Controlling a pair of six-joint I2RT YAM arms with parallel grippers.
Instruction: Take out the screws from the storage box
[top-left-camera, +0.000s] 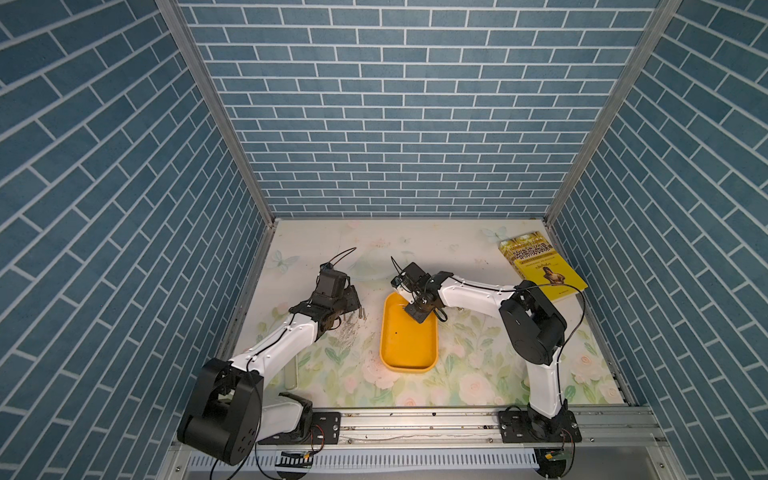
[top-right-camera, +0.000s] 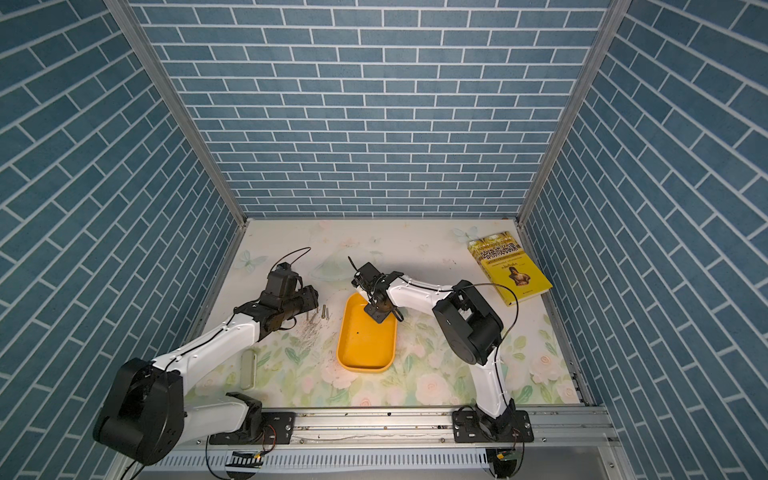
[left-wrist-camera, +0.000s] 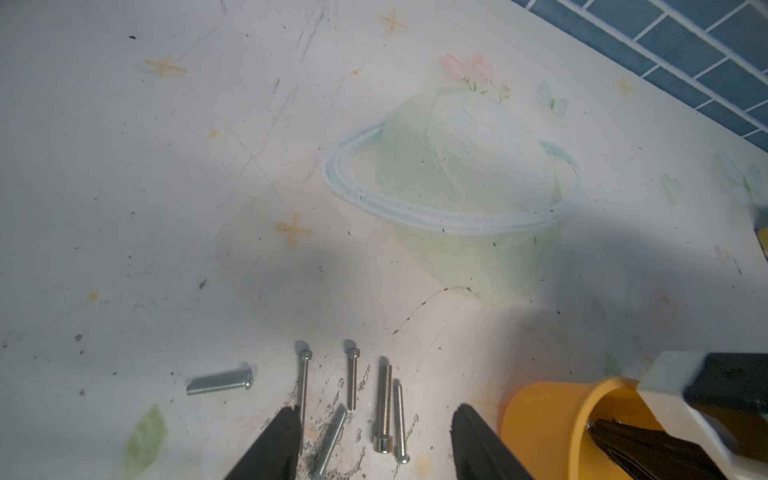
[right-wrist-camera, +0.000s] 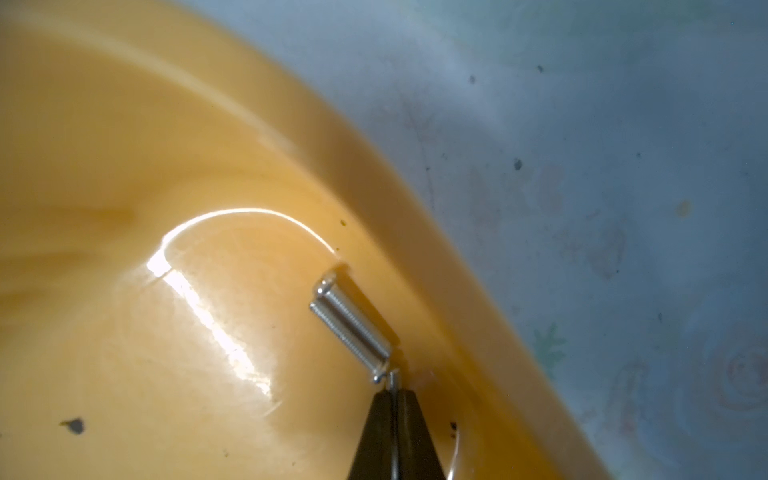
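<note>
The yellow storage box (top-left-camera: 409, 352) stands mid-table. Inside it, two silver screws (right-wrist-camera: 349, 326) lie side by side against the wall in the right wrist view. My right gripper is over the box's far end with its fingers shut. A short metal piece (right-wrist-camera: 393, 380) shows right at its tips; whether it is gripped cannot be told. Left of the box, my left gripper is open above the table, its fingers empty. Several loose screws lie below it, among them a thick one (left-wrist-camera: 384, 408), a thin one (left-wrist-camera: 353, 380) and one off to the side (left-wrist-camera: 220, 382).
A yellow book (top-left-camera: 544, 264) lies at the back right. Near the left front is a pale narrow tray (top-right-camera: 248, 369), partly behind the left arm. The back of the table is otherwise clear, with the brick-patterned wall behind it.
</note>
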